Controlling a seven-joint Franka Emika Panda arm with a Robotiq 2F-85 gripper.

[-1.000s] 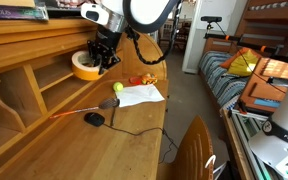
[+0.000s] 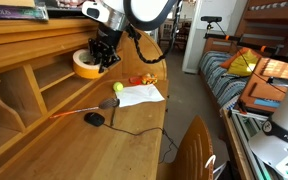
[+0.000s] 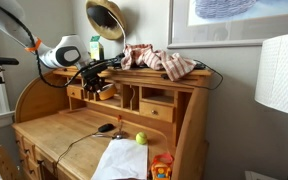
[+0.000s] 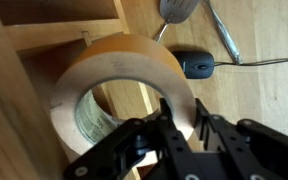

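Note:
A roll of orange tape [image 2: 87,65] hangs in front of the desk's shelf cubbies, above the desktop. My gripper is shut on the near edge of the roll, its black fingers at the tape's rim in the wrist view. From the second exterior view, the tape [image 3: 106,93] shows below the arm, beside the cubbies. The fingertips are partly hidden behind the roll.
A black mouse [image 2: 94,119], a spatula [image 2: 109,103], a green ball [image 3: 141,138], white paper [image 2: 139,95] and an orange-red toy [image 3: 162,165] lie on the desktop. Wooden cubby dividers [image 4: 59,33] stand close to the roll. The near desktop is mostly clear.

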